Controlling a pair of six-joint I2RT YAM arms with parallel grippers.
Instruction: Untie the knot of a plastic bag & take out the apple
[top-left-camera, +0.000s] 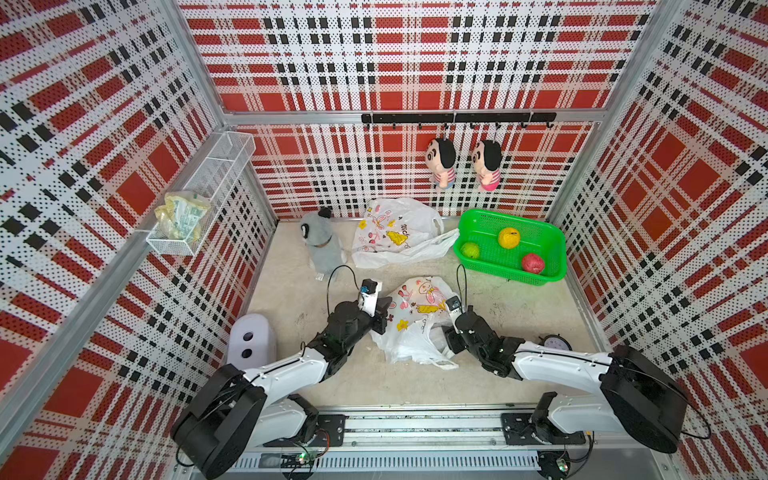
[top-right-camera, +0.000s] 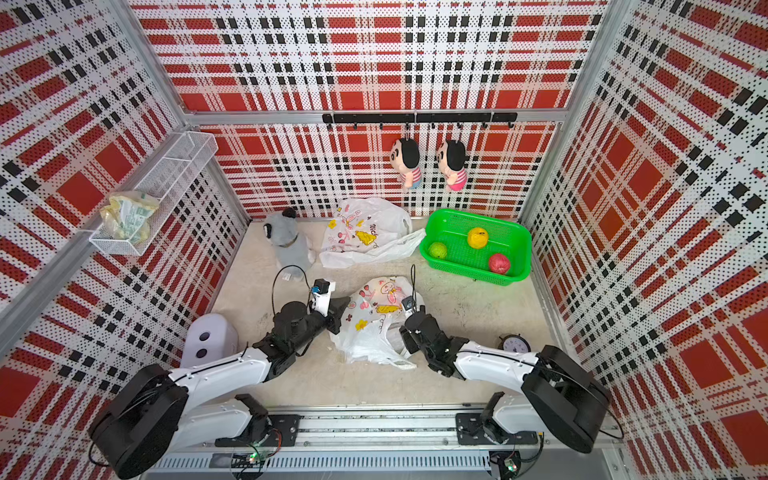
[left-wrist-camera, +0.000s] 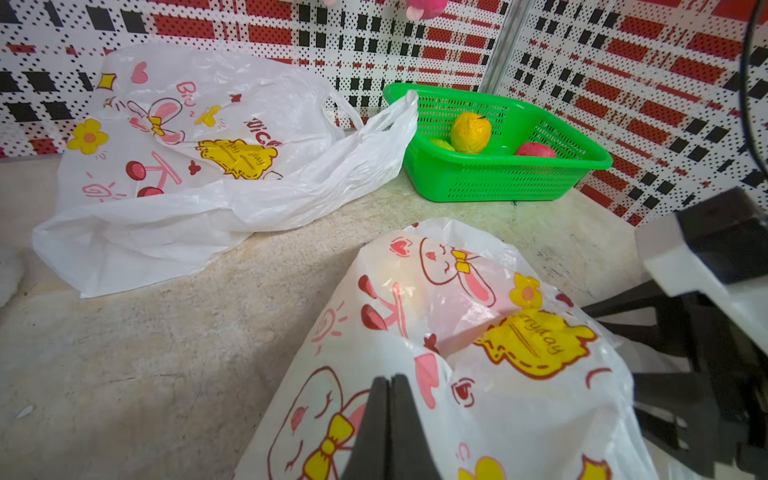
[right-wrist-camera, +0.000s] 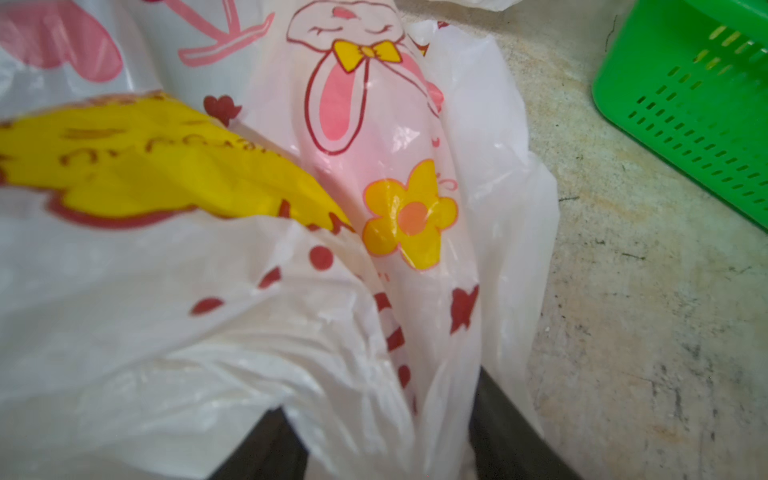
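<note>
The printed white plastic bag (top-left-camera: 408, 324) lies crumpled at the table's centre front, between both arms. Over its left side is my left gripper, its fingers pressed together, with the bag's plastic outside and below them. My right gripper is down at the bag's front right; its fingers (right-wrist-camera: 504, 436) stand apart, with loose folds of plastic between them. In the left wrist view, the right gripper's dark fingers (left-wrist-camera: 680, 400) reach over the bag's right edge. No apple can be made out in the bag; the plastic covers its inside.
A second printed bag (top-left-camera: 400, 232) lies flat at the back wall. Right of it stands a green basket (top-left-camera: 512, 276) holding a yellow fruit (top-left-camera: 509, 237), a green one and a red one. A grey plush dog (top-left-camera: 322, 244) sits back left. The front table strip is clear.
</note>
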